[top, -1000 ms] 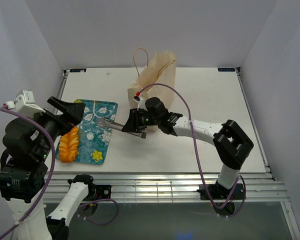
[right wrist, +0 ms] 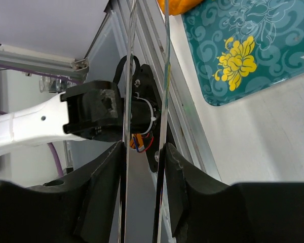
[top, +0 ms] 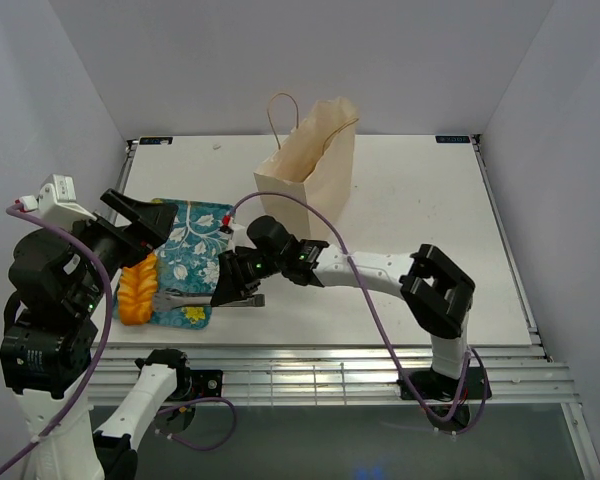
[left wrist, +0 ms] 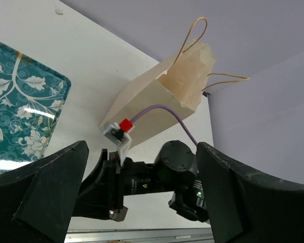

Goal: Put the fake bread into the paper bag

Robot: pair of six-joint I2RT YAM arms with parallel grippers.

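The orange braided fake bread (top: 136, 292) lies at the left edge of the patterned teal tray; its end shows at the top of the right wrist view (right wrist: 177, 5). The open paper bag (top: 310, 160) stands upright at the back middle, handles up. My left gripper (top: 140, 215) is raised over the tray's left side, open and empty. My right gripper has long metal tongs, low near the tray's front, close to the bread, with a narrow gap between the tips and nothing visible in it.
The teal tray (top: 195, 245) lies on the white table (top: 430, 190). The right side of the table is clear. A metal rail runs along the front edge, and walls surround the sides and back.
My right arm has moved toward the front and left, bringing its tongs down from near the bag to the tray's front beside the bread. The bread looks unmoved, but the bag has shifted a little.
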